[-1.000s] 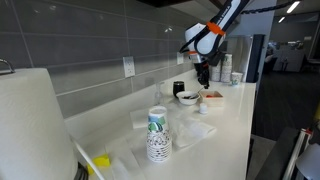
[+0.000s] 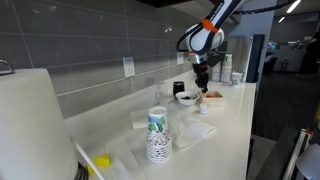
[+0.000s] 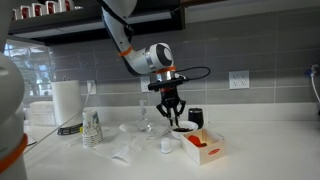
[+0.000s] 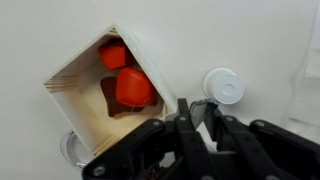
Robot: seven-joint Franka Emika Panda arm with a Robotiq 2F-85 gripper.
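Note:
My gripper is shut on a small silvery-grey object point(image 4: 198, 114), too little of which shows to name. In the exterior views the gripper point(image 3: 171, 113) hangs above the counter by an open white box point(image 3: 206, 151). Red and orange pieces point(image 4: 134, 88) lie inside that box, beside a darker brown-red one. Just past the fingertips in the wrist view is a round white container point(image 4: 226, 87), standing outside the box on the counter. A white bowl point(image 2: 187, 98) with dark contents stands close by.
Stacked patterned cups point(image 2: 158, 136) stand nearer exterior view 1, with a flat clear sheet or bag point(image 2: 193, 132) between them and the white container. A black canister point(image 3: 196, 116) is by the wall. Counter space right of the box is clear in exterior view 2.
The arm and gripper have shifted a little to the left and lower in exterior view 1. The box, bowl and white container look unmoved.

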